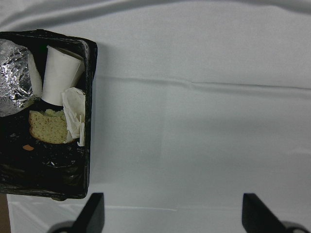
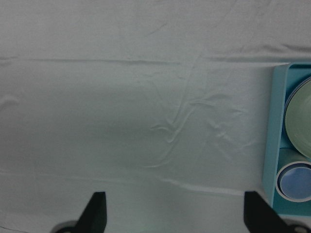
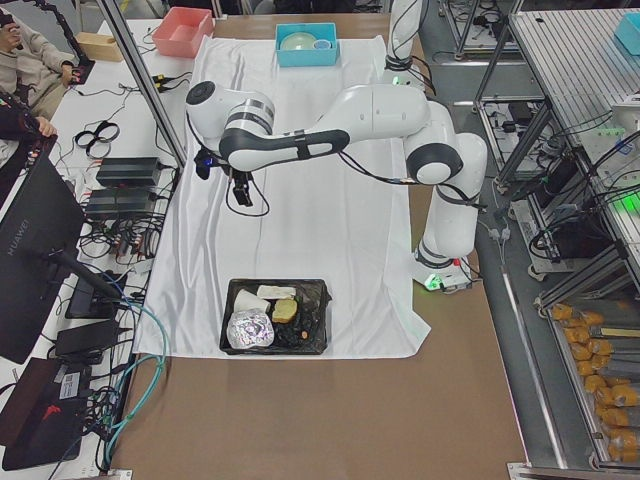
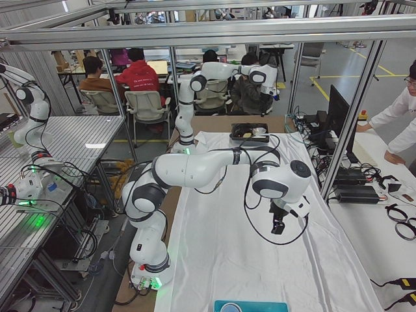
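A black tray (image 1: 58, 170) lined with dark plastic holds crumpled foil (image 1: 12, 75), a white paper cup (image 1: 60, 75), crumpled paper (image 1: 74, 109) and a bread slice (image 1: 47, 127). My left gripper hangs open over the white cloth, apart from the tray. At the cloth's other end, a blue bin (image 2: 273, 136) holds a pale green plate (image 2: 301, 121) and a blue-lined cup (image 2: 295, 182). My right gripper is open over bare cloth beside this bin, nothing between its fingers.
The white cloth (image 3: 280, 230) is clear between tray and bin. A pink bin (image 3: 183, 32) sits on the side table with cables, scissors and electronics. Metal posts stand along the table edges, and a monitor (image 3: 35, 260) is at the left.
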